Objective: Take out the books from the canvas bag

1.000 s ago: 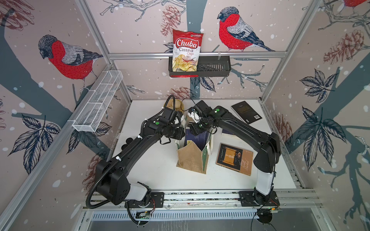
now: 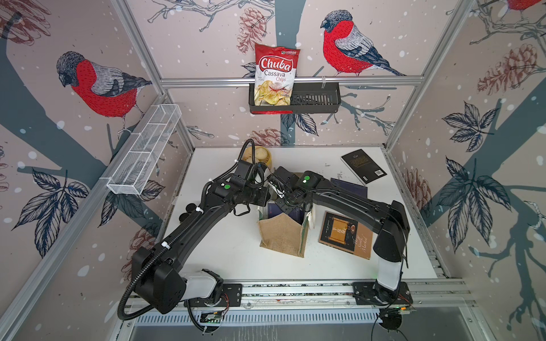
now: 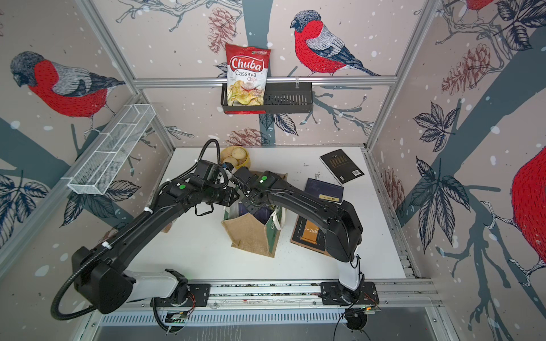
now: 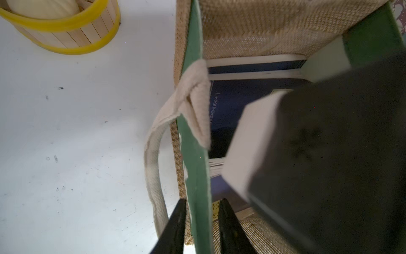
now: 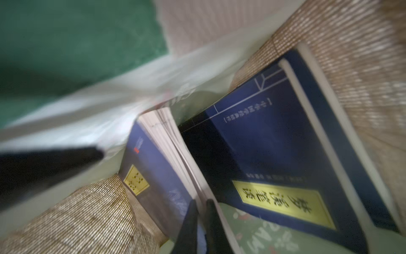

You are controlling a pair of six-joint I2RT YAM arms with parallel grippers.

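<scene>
The canvas bag [image 2: 281, 233] stands open mid-table, navy books inside. In the left wrist view my left gripper is shut on the bag's green-lined side edge, beside a rope handle [image 4: 156, 148]. My right gripper reaches down into the bag, shut, its tips at the page edges of a leaning book [image 5: 152, 165]. A larger navy book [image 5: 266, 135] with a yellow label lies beside it.
Books lie at the right: a brown one [image 2: 347, 238], a navy one [image 3: 324, 187] and a black one [image 2: 364, 164]. A yellow basket [image 4: 63, 33] is behind the bag's left. A chips bag [image 2: 275, 74] sits in a wall rack.
My right arm has moved left and down over the bag. Down inside it, my right gripper has just closed at the leaning book's page edges and missed the book. The bag's front flap has shifted slightly; the left arm has moved a little.
</scene>
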